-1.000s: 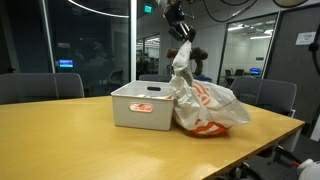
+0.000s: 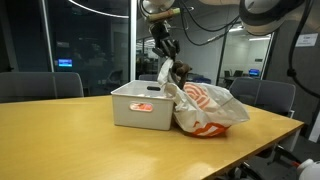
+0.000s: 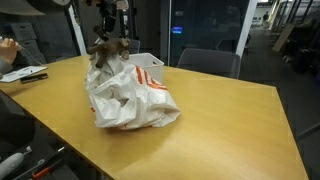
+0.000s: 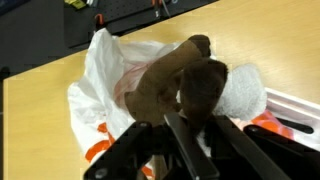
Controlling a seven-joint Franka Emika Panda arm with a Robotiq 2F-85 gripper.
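My gripper (image 2: 168,46) is shut on a brown, soft-looking item (image 4: 165,85), perhaps cloth or plush, which fills the space at the fingers in the wrist view. In exterior view 2 the brown item (image 3: 110,48) hangs above a white plastic bag with red markings (image 3: 135,98). The bag (image 2: 208,110) lies crumpled against the right side of a white bin (image 2: 143,113), its upper part rising beside the bin. A whitish cloth-like piece (image 4: 243,94) shows beside the brown item in the wrist view. Exactly where the fingers grip is partly hidden.
The table (image 2: 60,140) is clear left of the bin. Office chairs (image 2: 40,87) stand along its far edge. A person's hand (image 3: 10,48) and a tablet-like object (image 3: 22,73) appear at the left in exterior view 2.
My gripper has come down and left toward the bin. The brown item has moved lower and left with it, beside the bag's raised part; bin and lower bag stay put.
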